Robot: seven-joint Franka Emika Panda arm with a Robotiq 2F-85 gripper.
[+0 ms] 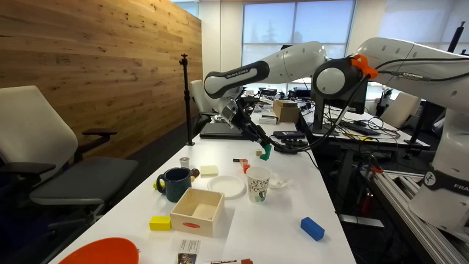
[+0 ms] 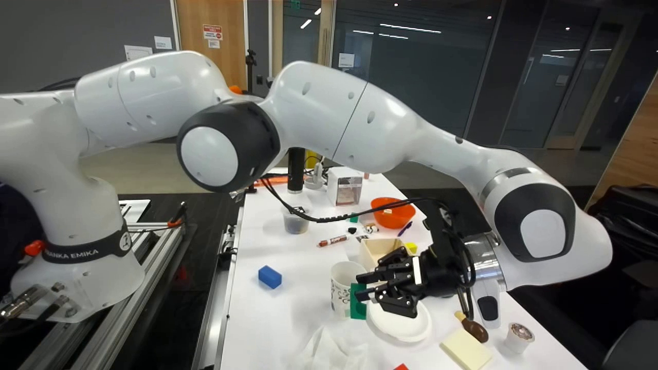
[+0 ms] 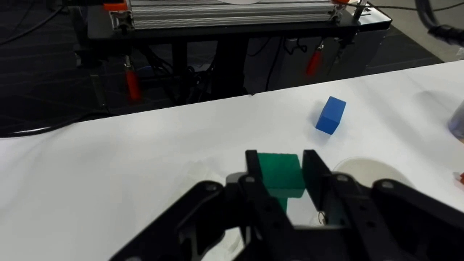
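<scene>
A green block point(image 3: 281, 173) with a bent shape is pinched between the black fingers of my gripper in the wrist view. In exterior view 1 the gripper point(image 1: 268, 145) points down toward the far part of the white table, and the green block point(image 1: 265, 153) hangs from its tips. It overlaps a small pale cube point(image 1: 258, 152) there. Exterior view 2 shows the same gripper point(image 2: 361, 288) shut on the green block point(image 2: 358, 302), which appears in front of the patterned paper cup point(image 2: 343, 282).
Around the table are a blue block point(image 1: 312, 228), a wooden box point(image 1: 196, 211), a dark mug point(image 1: 177, 184), a white plate point(image 1: 226, 186), a yellow block point(image 1: 160, 223), an orange bowl point(image 1: 101, 253) and crumpled tissue point(image 2: 327, 352). Bare table lies around the blue block.
</scene>
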